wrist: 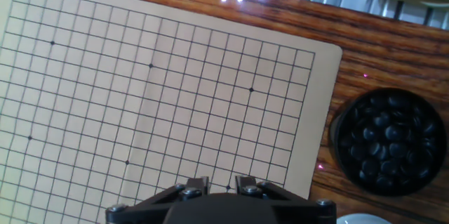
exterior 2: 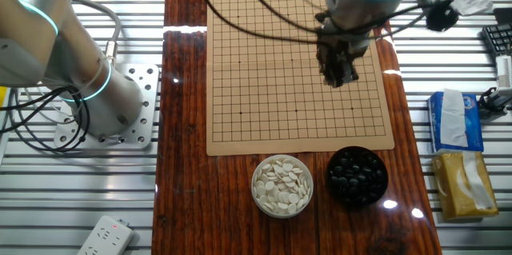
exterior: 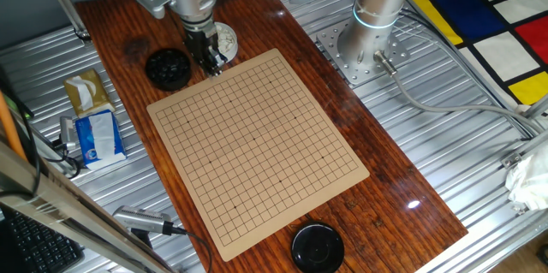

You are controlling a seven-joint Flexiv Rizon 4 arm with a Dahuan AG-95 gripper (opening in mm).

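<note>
A bare tan go board [exterior: 257, 149] lies on the wooden table, with no stones on its grid. Beside one edge stand a black bowl of black stones [exterior 2: 357, 177] and a white bowl of white stones [exterior 2: 282, 186]. My gripper hangs above the board near the bowls' side, its two fingertips [wrist: 242, 182] apart with nothing seen between them. In exterior view 1 the gripper [exterior: 216, 73] partly hides the white bowl [exterior: 225, 42]; the black bowl [exterior: 168, 68] shows to its left. The wrist view catches only the white bowl's rim [wrist: 361, 218].
An empty-looking black dish or lid [exterior: 317, 247] sits on the table past the board's opposite edge. The robot base [exterior: 364, 50] stands beside the table. Tissue packs [exterior: 101, 139] lie off the table's other side. Above the board's surface, the space is free but for my gripper and arm.
</note>
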